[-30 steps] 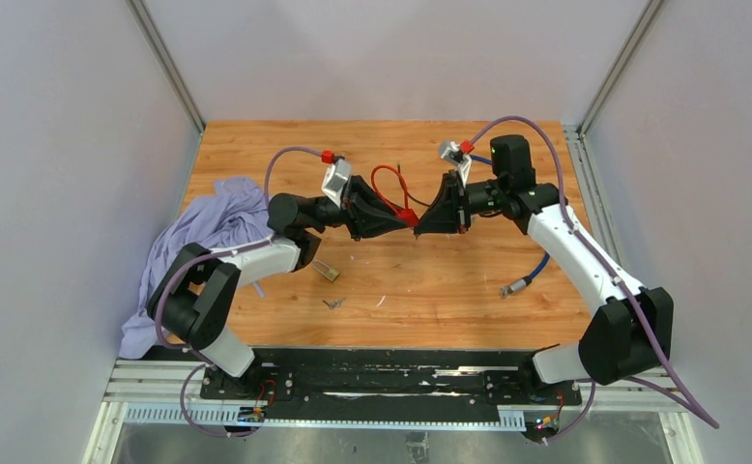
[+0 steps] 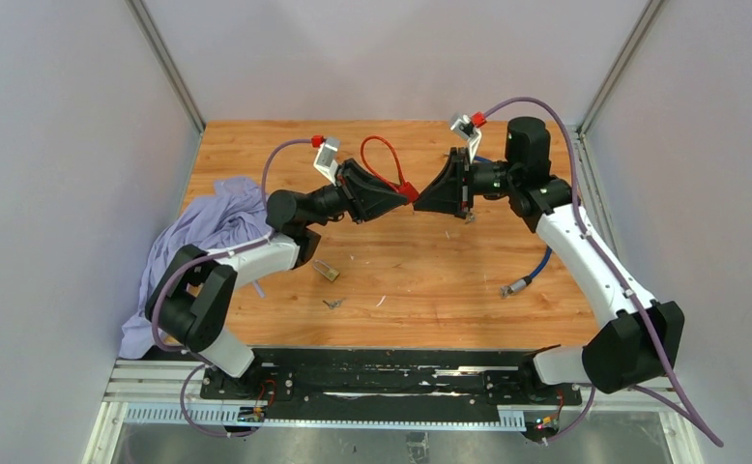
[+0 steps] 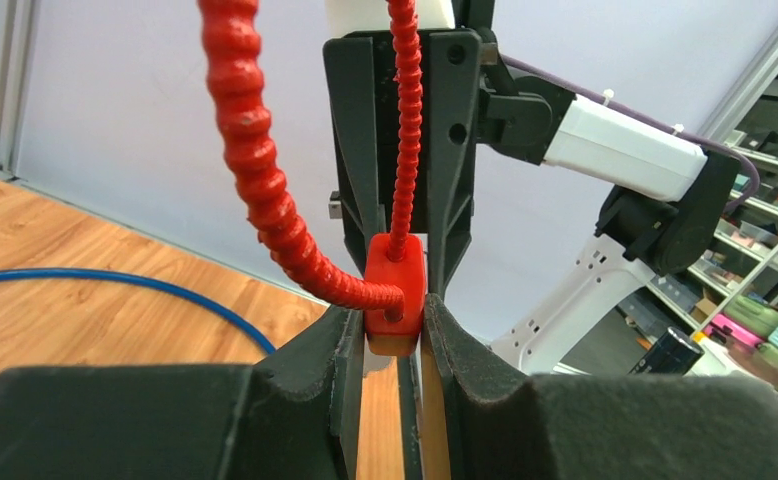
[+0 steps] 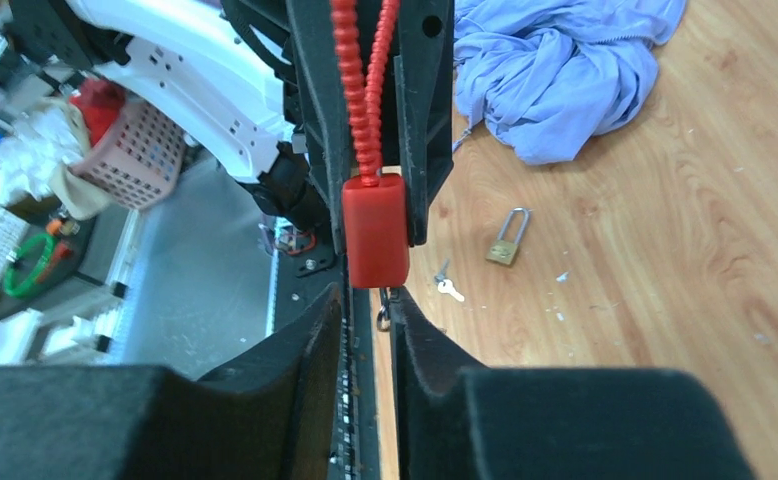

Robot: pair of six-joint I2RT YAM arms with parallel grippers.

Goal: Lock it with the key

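Observation:
My left gripper is shut on a red lock (image 3: 395, 262) with a long red cable loop (image 2: 376, 143), held up over the middle of the table. My right gripper faces it from the right, fingertips apart just below the red lock body (image 4: 375, 230). A small metal ring, perhaps part of a key, hangs under the body by the right fingertips; whether they touch it I cannot tell. On the table lie a brass padlock (image 2: 327, 272) and small loose keys (image 2: 333, 304).
A lilac cloth (image 2: 198, 232) covers the table's left end. A blue hose with a metal fitting (image 2: 515, 288) lies at the right. The wooden table's (image 2: 420, 309) front middle is mostly clear, with small white scraps.
Both grippers and the red lock have risen slightly toward the back in the top view. The right arm has moved more, its wrist shifting up and a little rightward.

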